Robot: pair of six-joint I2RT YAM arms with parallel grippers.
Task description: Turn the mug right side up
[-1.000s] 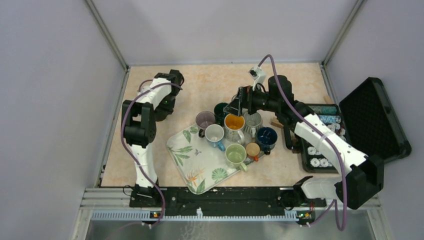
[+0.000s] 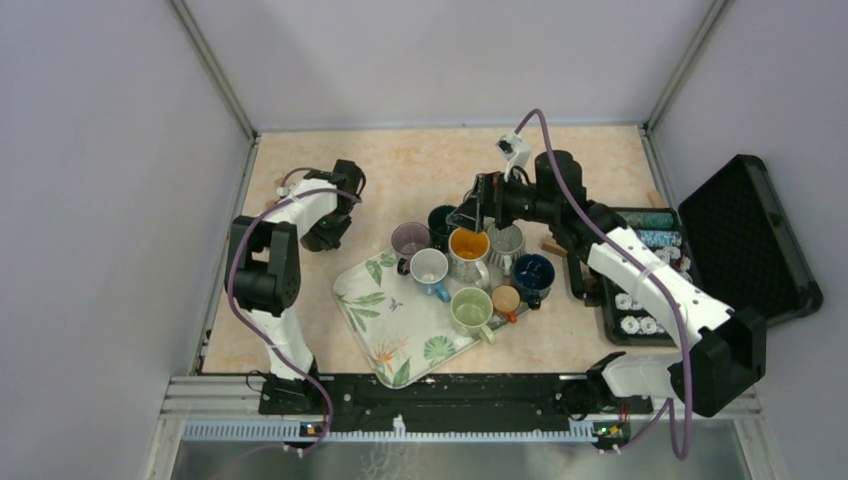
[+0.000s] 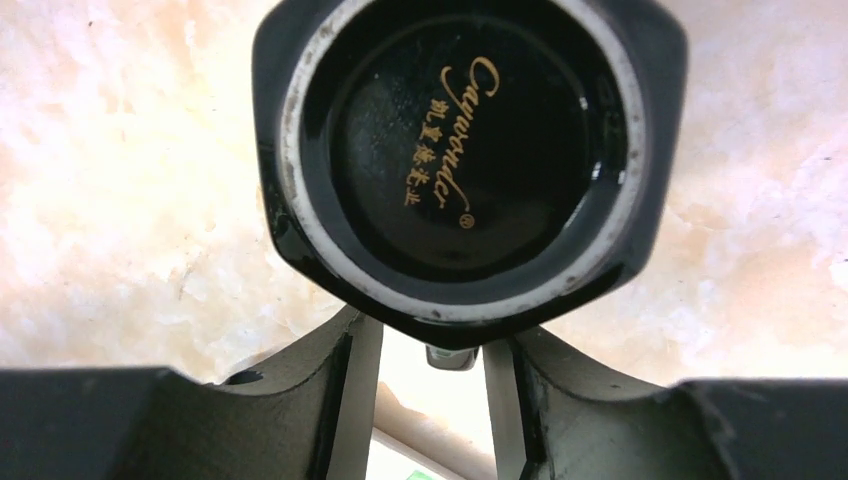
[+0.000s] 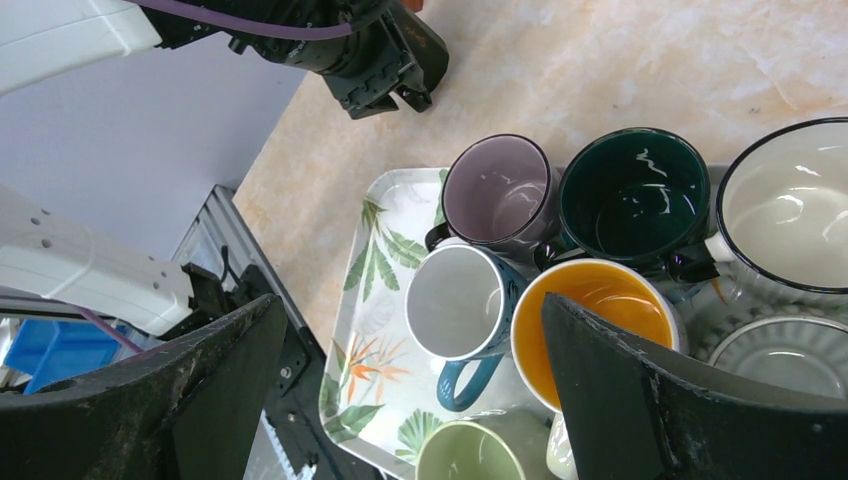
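Note:
A dark mug [image 3: 470,150] stands upside down on the table at the left, its base with gold lettering filling the left wrist view; in the top view it is mostly under the arm. My left gripper is right at it, fingers part open on either side of a small protruding piece, likely the handle; whether they touch it is unclear. My right gripper [image 2: 468,210] hangs open above the cluster of mugs, nothing between its fingers.
A floral tray [image 2: 390,340] holds several mugs, among them a purple one [image 4: 495,190] and an orange-lined one [image 4: 590,300]. An open black case [image 2: 750,240] lies at the right. The table behind the tray is clear.
My left arm has shifted toward the left and front compared with a second ago. The right arm has stayed still.

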